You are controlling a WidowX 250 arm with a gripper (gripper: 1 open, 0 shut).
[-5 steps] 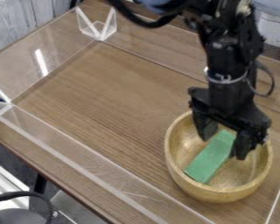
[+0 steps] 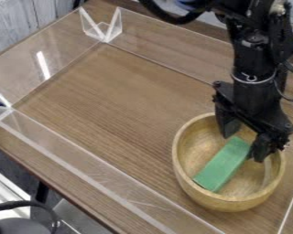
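A black robot gripper (image 2: 252, 133) points down into a round wooden bowl (image 2: 187, 155) at the lower right. A flat green block (image 2: 222, 166) lies in the bowl, just left of and below the fingertips. The gripper's fingers straddle the bowl's upper interior; whether anything sits between them is hard to tell.
The wooden table (image 2: 100, 101) is largely clear to the left. A small clear plastic V-shaped object (image 2: 103, 25) stands at the back left. Dark cables and parts appear at the lower left edge.
The gripper has shifted slightly right over the bowl. The green block looks much the same.
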